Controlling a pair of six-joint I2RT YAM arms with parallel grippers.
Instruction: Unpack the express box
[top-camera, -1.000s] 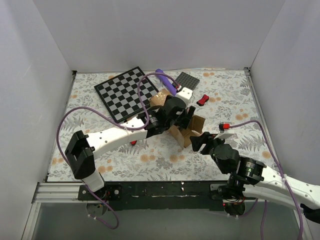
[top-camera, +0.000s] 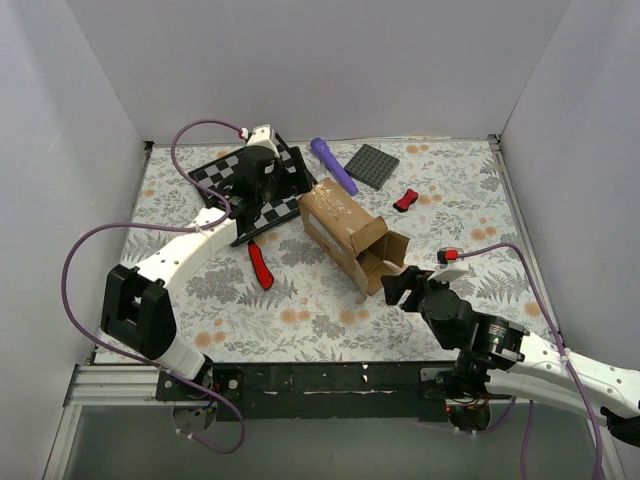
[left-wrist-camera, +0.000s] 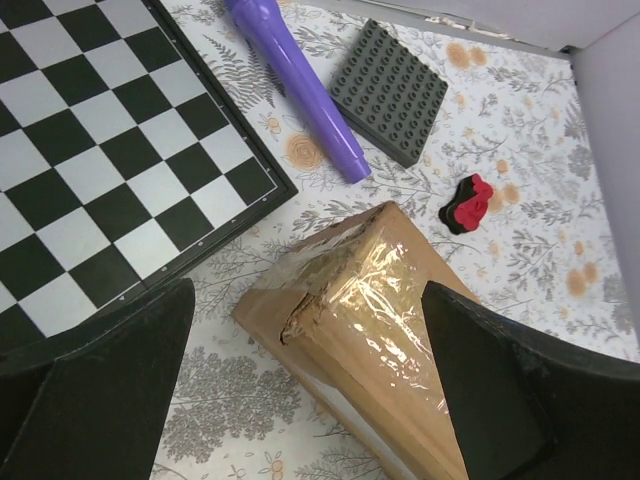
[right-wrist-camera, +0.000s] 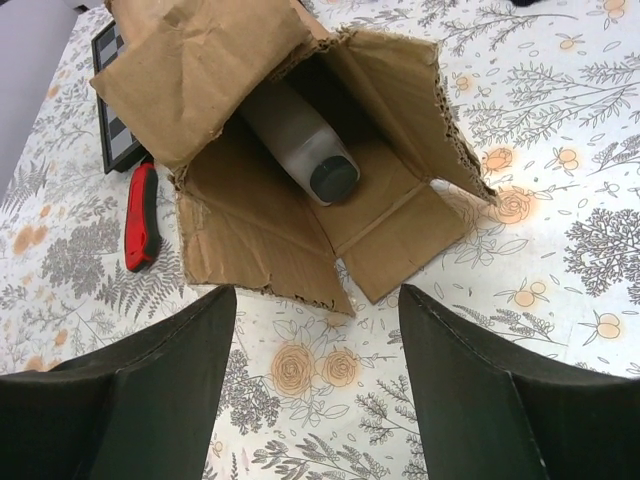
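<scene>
A brown cardboard box (top-camera: 341, 214) lies on its side in the middle of the table, its flaps spread at the end facing the right arm. Inside it, a pale bottle with a dark cap (right-wrist-camera: 334, 178) shows through the opening. My left gripper (top-camera: 297, 172) is open above the box's taped far end (left-wrist-camera: 365, 290), empty between its fingers. Open as well, my right gripper hangs in front of the opening, a little apart from the flaps (right-wrist-camera: 265, 240), with nothing in its fingers.
A checkered board (left-wrist-camera: 110, 150) lies left of the box, partly under my left arm. Beyond the box are a purple stick (top-camera: 333, 166) and a dark studded plate (top-camera: 371, 166). A red-black item (top-camera: 406, 200) lies right, a red cutter (top-camera: 261, 265) left. The front table is clear.
My left arm has swung left and back, from over the box's open end to its far end, uncovering the box and red cutter. The right arm looks unmoved.
</scene>
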